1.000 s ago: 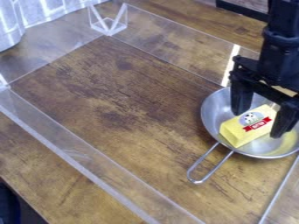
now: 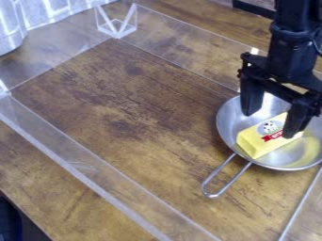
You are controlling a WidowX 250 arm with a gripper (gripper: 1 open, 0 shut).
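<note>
A steel pan (image 2: 289,159) with a wire handle sits at the right of the wooden table. In it lies a yellow carton (image 2: 259,142) with a red label and a small printed figure. My black gripper (image 2: 273,110) hangs over the pan with its fingers spread open, one on either side above the carton, partly hiding the carton's far end. Whether the fingers touch it I cannot tell.
Clear plastic rails (image 2: 88,179) border the work area on the table (image 2: 126,118). A clear bracket (image 2: 116,24) stands at the back left, near a white curtain (image 2: 25,19). The middle and left are free.
Over the last second my gripper has moved a little left and up over the carton, covering more of it. The pan and carton look unmoved.
</note>
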